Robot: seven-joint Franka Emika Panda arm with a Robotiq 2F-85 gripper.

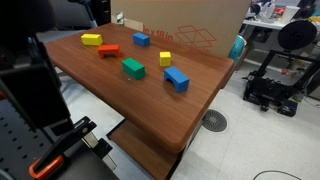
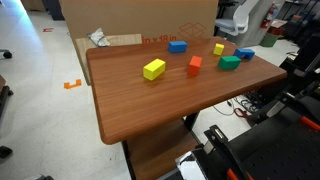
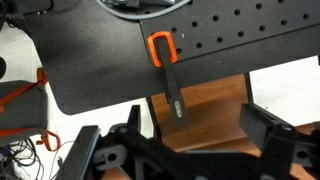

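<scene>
Several blocks lie on the wooden table: a green block (image 1: 133, 68), a blue arch-like block (image 1: 176, 79), a small yellow block (image 1: 165, 59), a red block (image 1: 109, 50), a blue block (image 1: 140, 39) and a longer yellow block (image 1: 92, 39). Exterior view 2 shows the red block (image 2: 194, 66) between the longer yellow block (image 2: 154, 69) and the green block (image 2: 229, 62). In the wrist view my gripper is open, its fingers wide apart with no block between them. It hangs over the dark mount and table edge, away from the blocks.
A dark perforated base plate (image 3: 225, 30) with an orange-ended strap (image 3: 163, 48) lies beneath the gripper. The wooden table (image 1: 170, 112) has bare room at its near end. A cardboard panel (image 1: 190, 25) stands along the far side.
</scene>
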